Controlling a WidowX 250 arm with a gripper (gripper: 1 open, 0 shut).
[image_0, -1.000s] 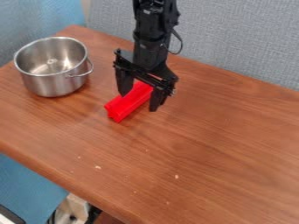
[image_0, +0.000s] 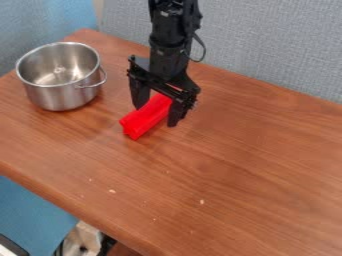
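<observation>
A red elongated object (image_0: 142, 122) lies diagonally on the wooden table, under my black gripper (image_0: 158, 102). The gripper is open, with one finger on each side of the red object's far part, low over the table. Whether the fingers touch it I cannot tell.
A steel pot (image_0: 60, 85) with wire handles stands on the table at the left, a little apart from the red object. The wooden table (image_0: 221, 175) is bare to the right and in front. Grey padded walls border the back, and the table's edge runs along the lower left.
</observation>
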